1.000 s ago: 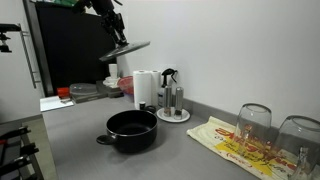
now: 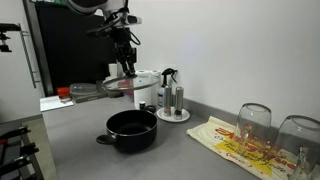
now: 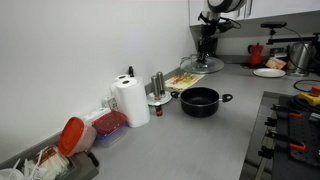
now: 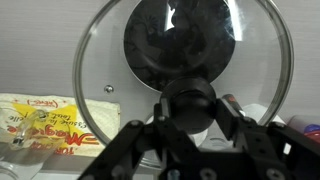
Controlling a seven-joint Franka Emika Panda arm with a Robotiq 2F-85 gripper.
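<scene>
A clear glass lid [image 2: 133, 82] with a dark rim and a black knob [image 4: 190, 100] hangs in the air, roughly level. My gripper [image 2: 128, 70] is shut on that knob, above the lid. Below it on the counter stands an open black pot [image 2: 132, 129] with side handles. In the wrist view the pot [image 4: 180, 40] shows through the glass [image 4: 100, 70], off toward the top from the knob. A clear gap separates lid and pot in the first exterior view.
White paper towel rolls [image 3: 132, 101], a plate with metal shakers [image 2: 175, 113] and a spray bottle stand behind the pot. Glass jars [image 2: 253, 122] rest by a yellow printed cloth [image 2: 222, 143]. The counter [image 2: 100, 165] in front is bare.
My gripper has come down with the lid, toward the pot. The lid was tilted a second ago and is now closer to level. The pot has stayed put.
</scene>
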